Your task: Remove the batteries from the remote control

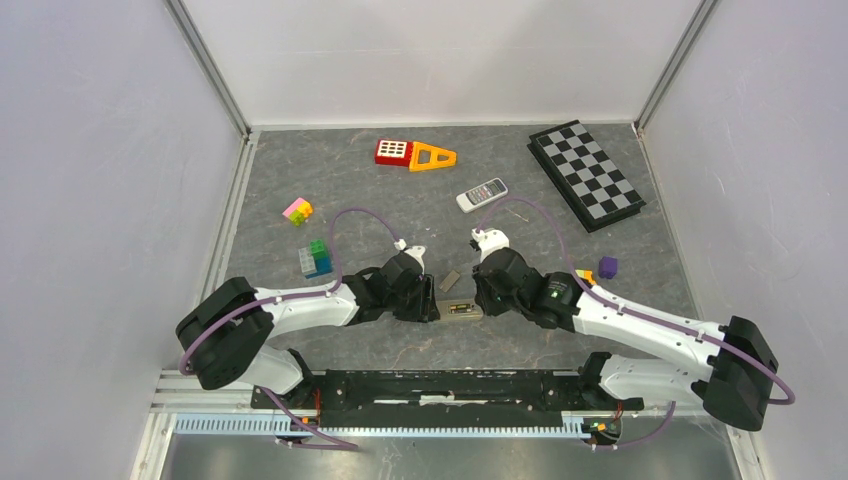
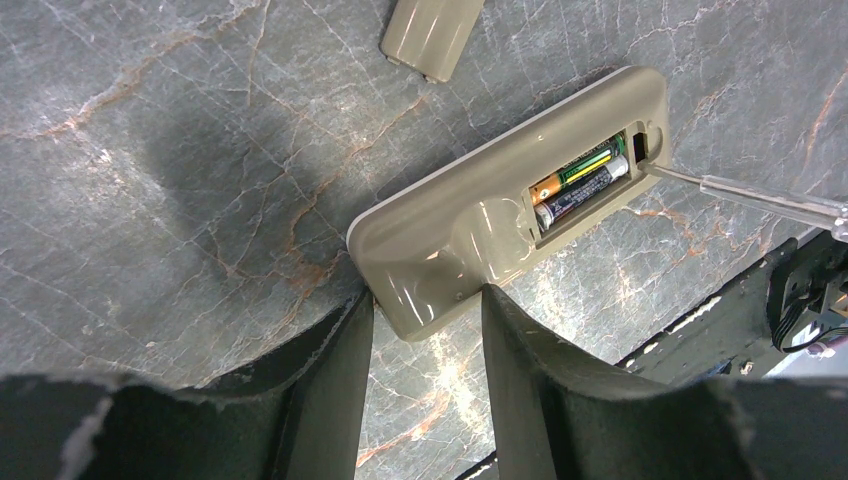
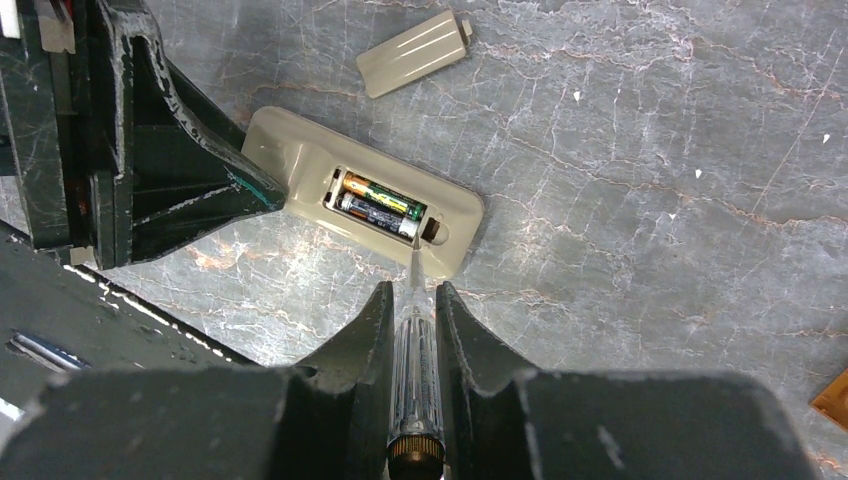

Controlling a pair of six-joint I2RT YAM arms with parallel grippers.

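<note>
A beige remote control [image 2: 455, 225] lies back side up, its battery compartment uncovered. Inside sit two batteries side by side, a green-and-black one [image 2: 597, 160] and a dark one with a silver end [image 2: 590, 190]. My left gripper is shut on the end of the remote farthest from the batteries. In my right gripper a clear-handled screwdriver [image 3: 413, 370] is clamped, its tip at the compartment's end by the dark battery. The detached battery cover [image 3: 413, 53] rests on the table, apart from the remote.
A white remote [image 1: 482, 195] lies farther back, near a black-and-white checkered board [image 1: 588, 175]. Toy blocks [image 1: 315, 260] stand at the left and a purple block [image 1: 608, 267] at the right. Bare table, except for the detached battery cover, surrounds the beige remote's far side.
</note>
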